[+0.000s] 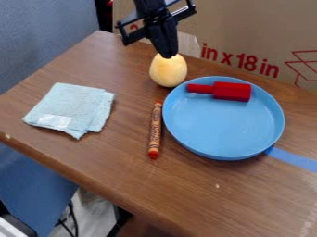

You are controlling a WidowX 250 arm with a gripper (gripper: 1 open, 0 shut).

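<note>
The black gripper (pixel 158 26) is at the top centre, raised above and behind a pale yellow, rounded object (pixel 169 71); whether its fingers are open or shut is unclear. An orange crayon-like stick (pixel 155 132) lies on the wooden table between a folded light-blue cloth (pixel 70 109) and a blue plate (pixel 223 127). A red object with a narrower handle-like end (pixel 231 91) rests on the plate's back part.
The wooden table (pixel 148 194) is bare at the front and back left. A cardboard box (pixel 260 28) stands behind. Blue tape (pixel 294 159) runs right of the plate. The table's edge is at the left.
</note>
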